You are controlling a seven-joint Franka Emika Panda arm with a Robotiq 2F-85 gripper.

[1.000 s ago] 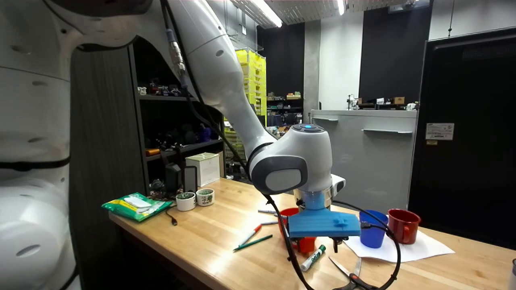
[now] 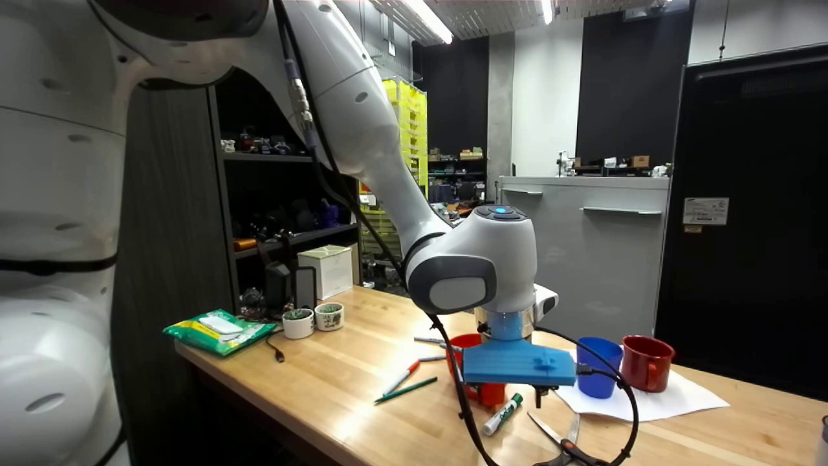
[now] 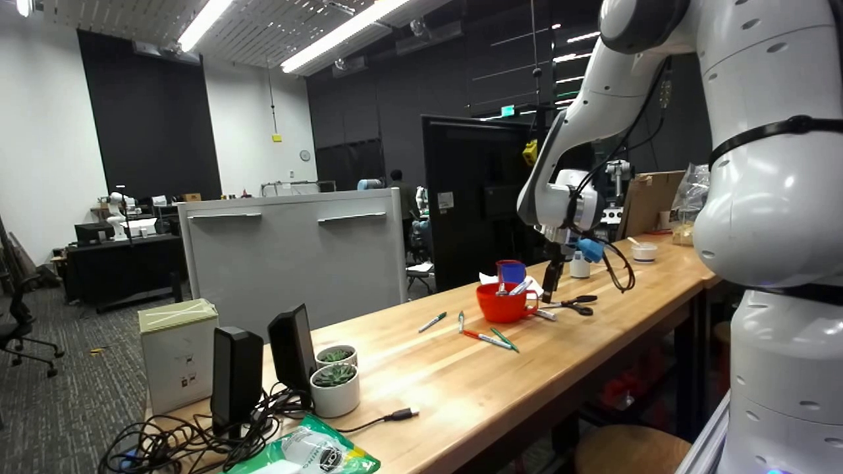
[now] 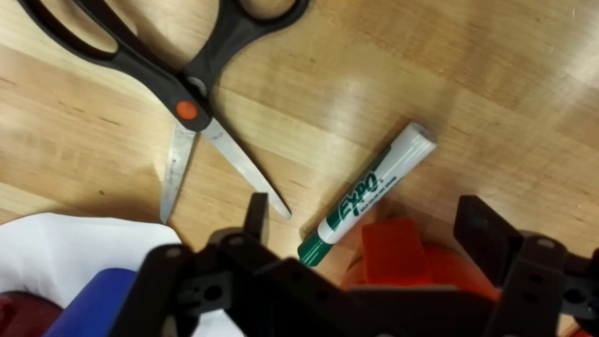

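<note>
My gripper is open, its two fingers wide apart with nothing gripped. Below it in the wrist view a white-and-green Expo marker [image 4: 370, 188] lies on the table, its green cap towards the gripper. The orange-red handle [image 4: 396, 252] of the red mug [image 3: 504, 303] shows under the gap between the fingers. Black-handled scissors [image 4: 193, 106] lie with their blades parted, one blade tip near the left finger. Exterior view 1 has the arm partly hiding the mug. In exterior view 2 the fingers point down beside the mug's handle.
A blue cup [image 2: 598, 368] and a dark red mug [image 2: 647, 364] stand on white paper [image 2: 695, 396]. Several pens and markers, including a green pen [image 2: 405, 389], lie around the red mug. Two potted plants [image 3: 335, 387] and speakers [image 3: 237, 375] occupy the far end.
The arm has shifted slightly to the right and a little lower in exterior view 1. The objects on the table have not visibly moved.
</note>
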